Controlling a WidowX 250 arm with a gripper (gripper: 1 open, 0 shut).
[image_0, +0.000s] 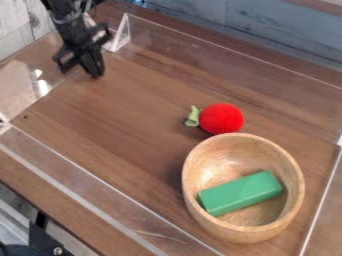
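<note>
My gripper is at the upper left of the camera view, over the wooden table, blurred, with nothing visible between its fingers; it looks shut. A red toy fruit with a green stem lies right of centre. At the lower right a wooden bowl holds a green block.
Clear rims or panels line the table's left and right edges. A pale wooden wall stands at the upper left. The middle and back of the table are free, well apart from the bowl and fruit.
</note>
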